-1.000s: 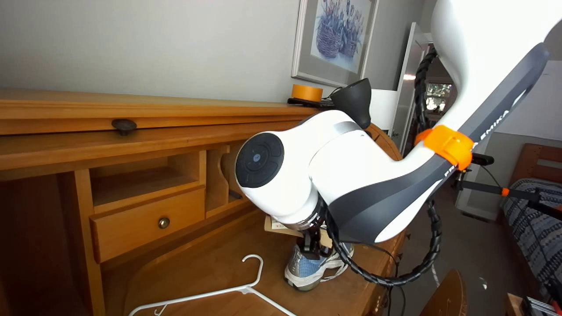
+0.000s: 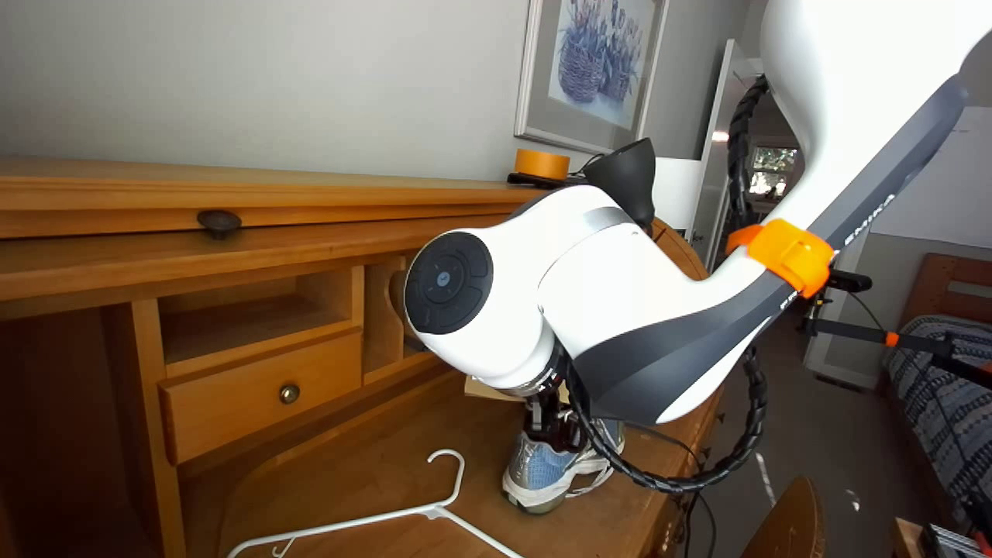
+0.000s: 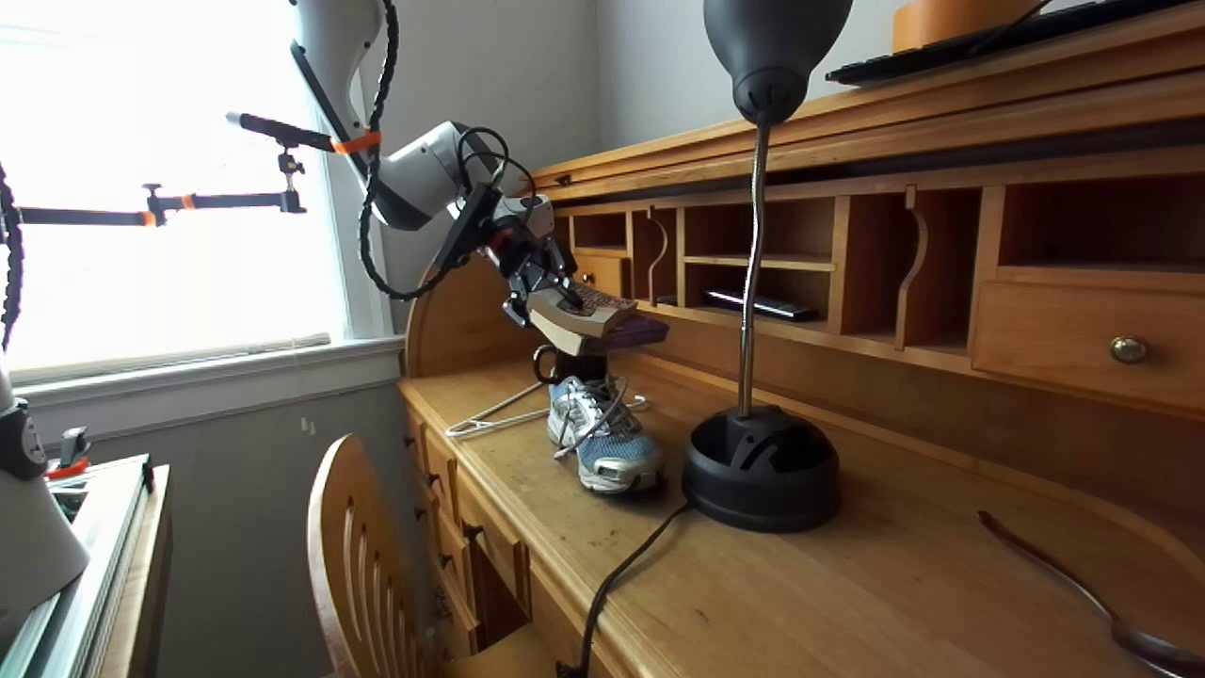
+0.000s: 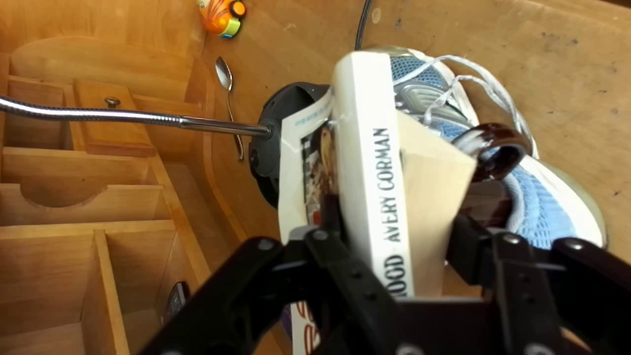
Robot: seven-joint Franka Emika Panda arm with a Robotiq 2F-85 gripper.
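My gripper is shut on a thick paperback book, its fingers on either side of the white spine, which reads AVERY CORMAN. In exterior view 2 the book is tilted above a blue and silver running shoe. Something purple, perhaps another book, shows under its far side. A dark brown mug sits at the shoe's opening, just beside the book's page edges in the wrist view. Whether book and mug touch, I cannot tell. Exterior view 1 largely hides the book behind the arm.
A black lamp stands close to the shoe, its cord running over the desk's front edge. Behind the shoe lies a white hanger. A spoon and an orange toy are farther along the desk. Cubbies line the back.
In exterior view 1 the wrist has shifted slightly left and up. Less of the book shows there, and a dark shape is visible above the shoe. The shoe and hanger are unmoved.
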